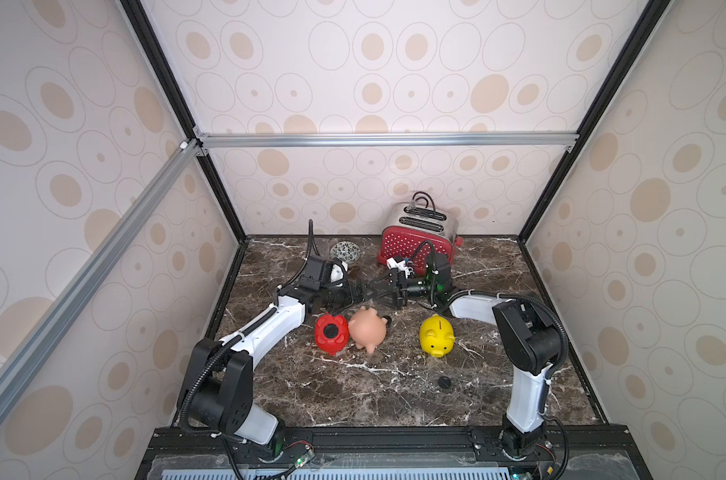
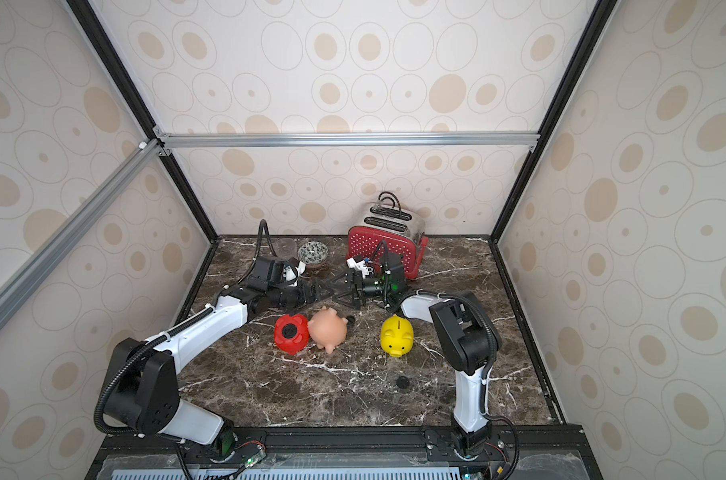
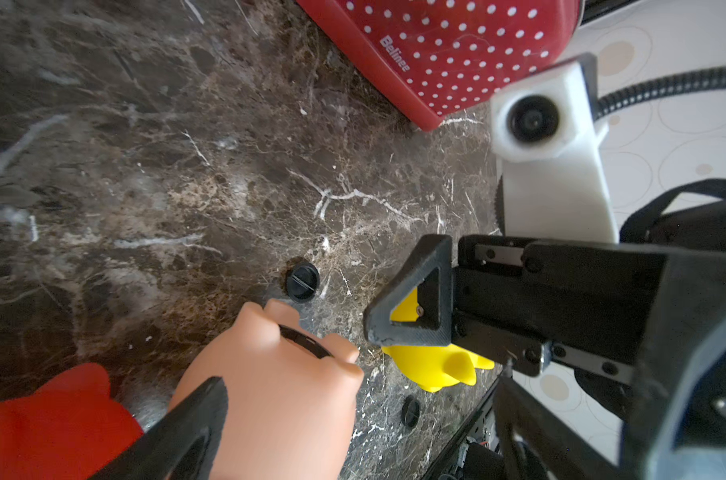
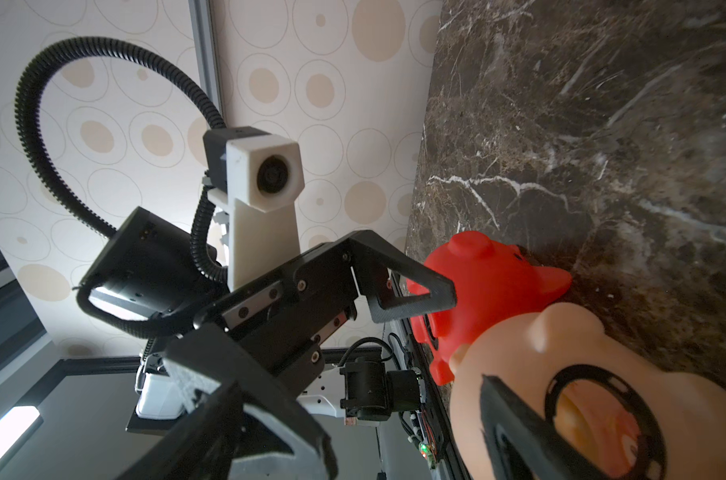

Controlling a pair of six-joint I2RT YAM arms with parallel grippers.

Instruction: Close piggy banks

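The pink piggy bank lies tipped over beside the red one, feet toward the back. In the right wrist view the pink bank's round belly hole has a black rim, and the inside shows through it. A black cap lies on the table by its feet. The red bank's belly, facing up, carries a black disc. The yellow bank stands upright, slot on top; another cap lies in front of it. Behind the pink bank, my left gripper and right gripper face each other, both open and empty.
A red dotted toaster stands at the back, close behind my right gripper. Back left is a speckled bowl. Free table lies at the front and on the right.
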